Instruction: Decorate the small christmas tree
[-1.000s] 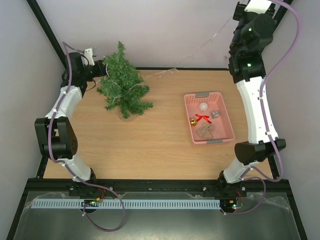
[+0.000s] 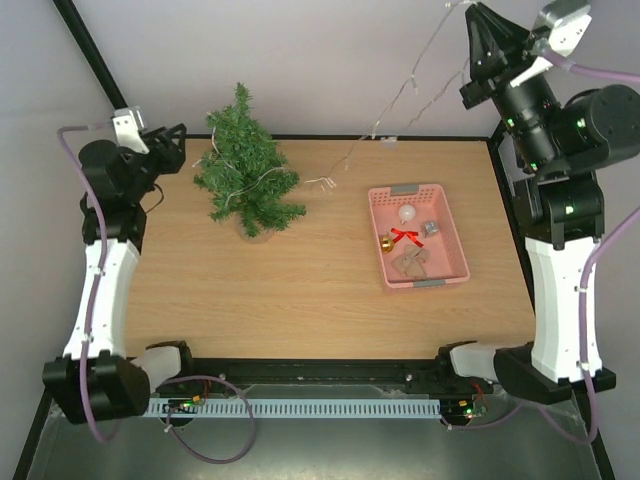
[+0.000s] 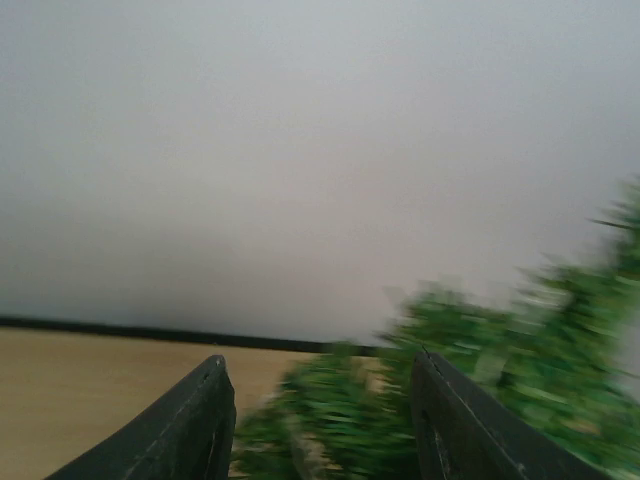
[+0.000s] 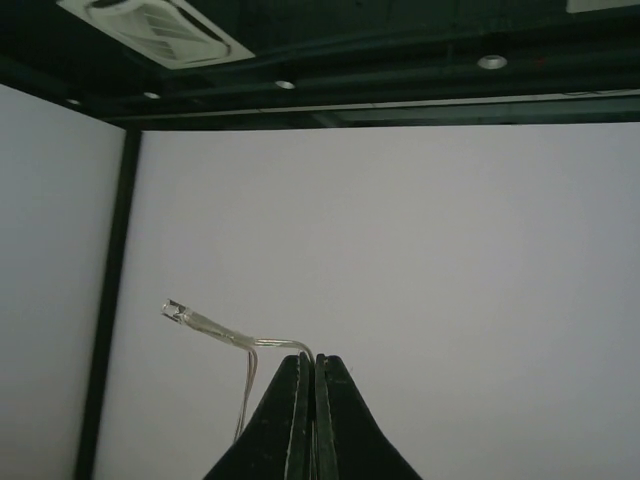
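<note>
The small green tree stands on the table's left half, a clear light string draped over it and rising to my raised right gripper at the back right. In the right wrist view that gripper is shut on the thin wire, whose tip with a clear piece hangs out to the left. My left gripper is open left of the tree, with the branches blurred beyond its fingertips.
A pink basket on the right holds a white ball, a gold bauble, a red bow and other ornaments. The front and middle of the wooden table are clear.
My left gripper has drawn back leftward, away from the tree.
</note>
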